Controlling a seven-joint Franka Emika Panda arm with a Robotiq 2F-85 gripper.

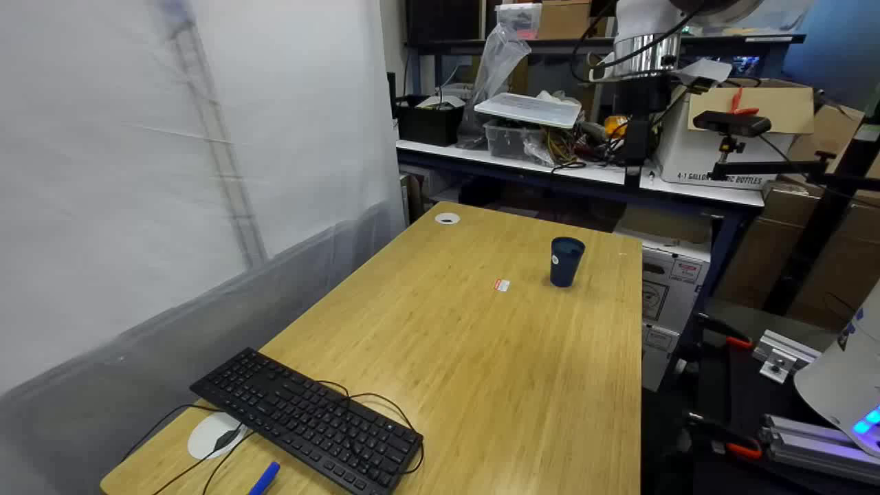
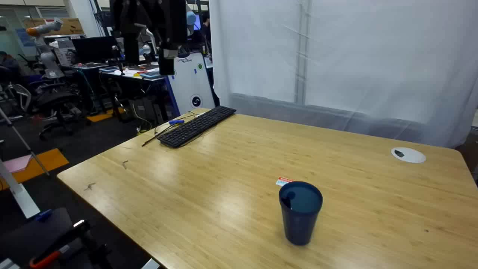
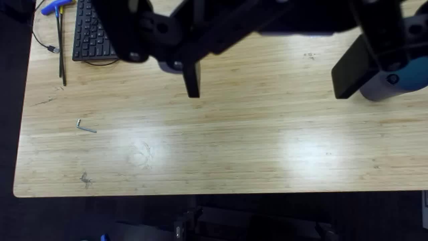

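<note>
High above the table, my gripper stands open, its two fingers wide apart and nothing between them. It also shows at the top of exterior view 2 (image 2: 149,65) and hangs at the upper right of exterior view 1 (image 1: 633,165). A dark blue cup (image 2: 299,219) is upright on the table, well below the gripper and apart from it. In the wrist view the cup (image 3: 377,89) appears at the right edge, partly hidden behind one finger. Exterior view 1 has the cup (image 1: 565,265) toward the table's far right.
A black keyboard (image 1: 313,416) with loose cable lies at one end, beside a blue-handled tool (image 3: 54,7). A small hex key (image 3: 86,128) rests nearer the table's edge. Near the cup is a red and white label (image 2: 284,181). The middle of the wooden table (image 1: 462,330) is clear.
</note>
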